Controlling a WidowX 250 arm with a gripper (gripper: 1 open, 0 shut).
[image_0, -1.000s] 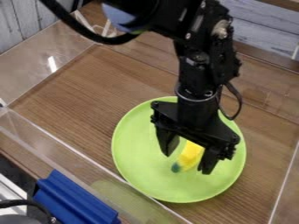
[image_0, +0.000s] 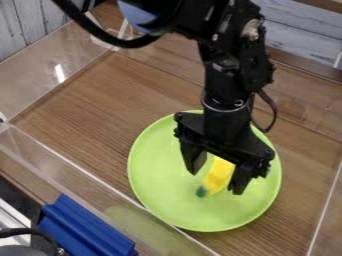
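A bright green plate lies on the wooden surface, right of centre in the camera view. On it rests a yellow object with a small darker green tip at its lower left. My black gripper is low over the plate with its fingers open on either side of the yellow object. Whether either finger touches it is unclear, and the gripper body hides part of it.
A clear low wall runs along the lower left of the wooden surface. Beyond it lie blue ridged pieces and a black cable. The wood left of the plate is clear.
The gripper has shifted very slightly over the plate since a second ago. The plate and yellow object look nearly unchanged.
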